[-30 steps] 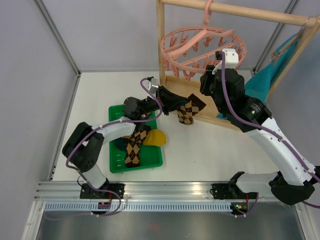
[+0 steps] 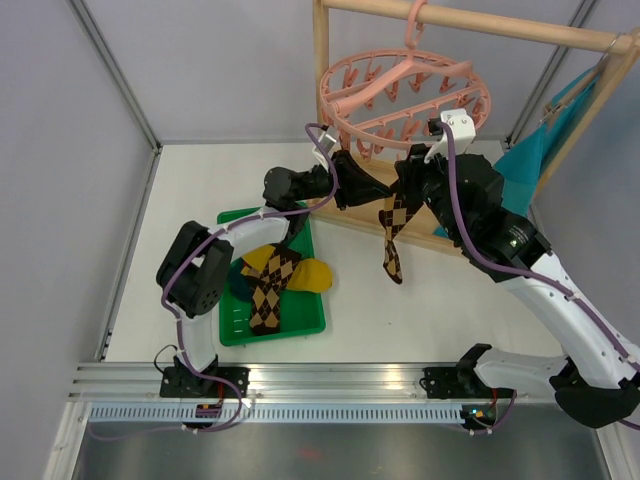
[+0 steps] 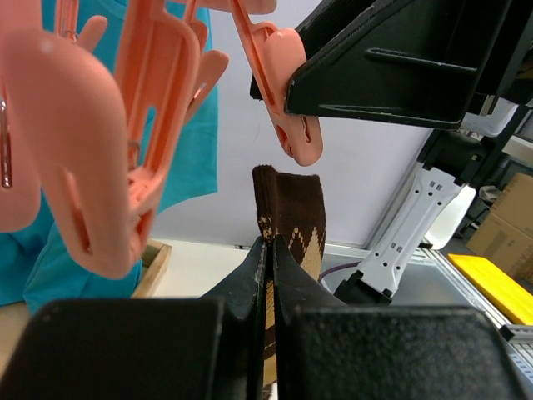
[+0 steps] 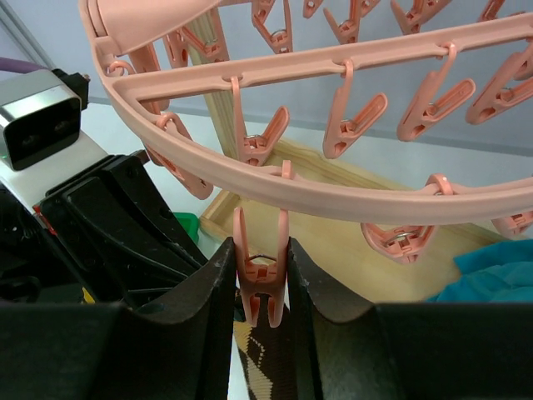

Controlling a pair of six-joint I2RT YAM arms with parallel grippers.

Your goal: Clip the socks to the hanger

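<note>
A dark brown and tan argyle sock [image 2: 393,245] hangs from my left gripper [image 2: 390,191], which is shut on it. Seen from the left wrist, the sock's brown top edge [image 3: 293,193] stands above the closed fingertips, just below a pink clip. My right gripper is shut on that pink clip [image 4: 261,272] of the round hanger [image 2: 345,103], squeezing its two handles. The clip's lower end [image 3: 301,152] points toward the sock, and a small gap shows between them. Whether the clip's tips are parted cannot be told.
A green basket [image 2: 232,322] holds another argyle sock [image 2: 268,295], a yellow sock [image 2: 311,276] and other cloth. A wooden frame [image 2: 490,25] carries the hanger, with teal cloth [image 2: 522,165] at its right. The white table's front right is clear.
My left gripper has moved right and a little toward the back, carrying the sock toward my right gripper. The sock now hangs narrower and lower. My right arm and the hanger have shifted only slightly.
</note>
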